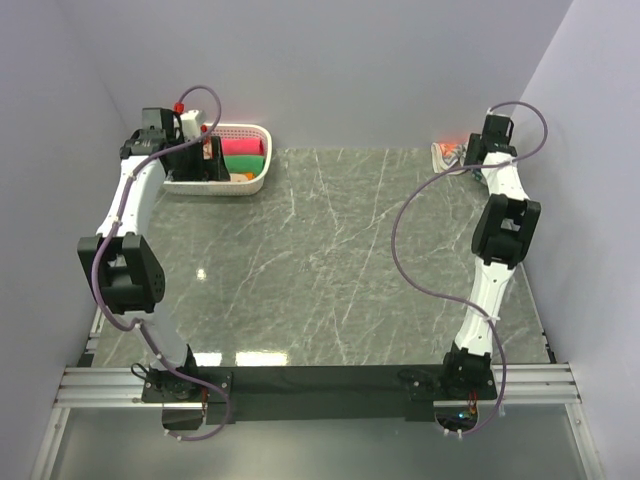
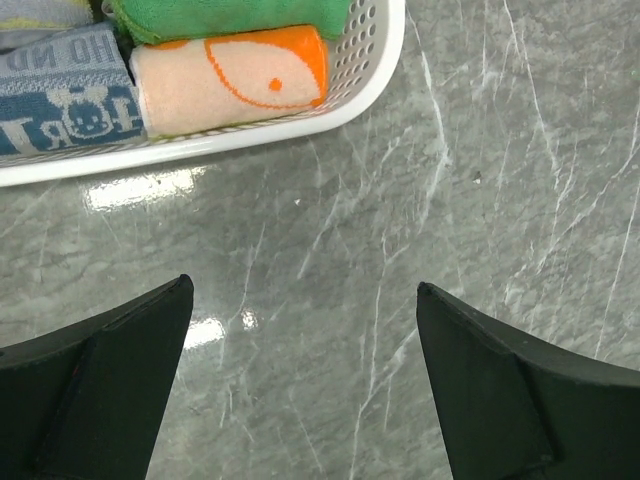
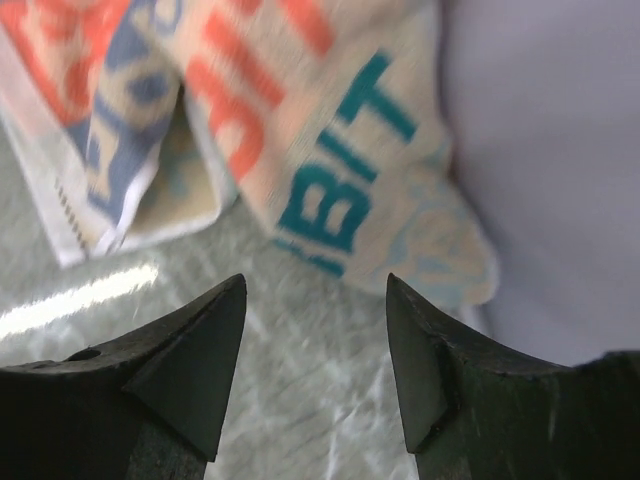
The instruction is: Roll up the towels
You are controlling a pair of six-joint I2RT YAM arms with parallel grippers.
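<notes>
In the top view my left gripper hangs by the white basket of rolled towels; in the left wrist view its fingers stand open over bare marble below the basket, near a green roll, a cream-and-orange roll and a blue roll. At the back right, my right gripper is open just beside crumpled towels: one with BIT lettering and an orange-and-blue one. Nothing shows between its fingers; the view is slightly blurred.
The grey marble table is clear through the middle and front. A pale wall stands close along the right of the BIT towel, and the back wall is behind both basket and towels.
</notes>
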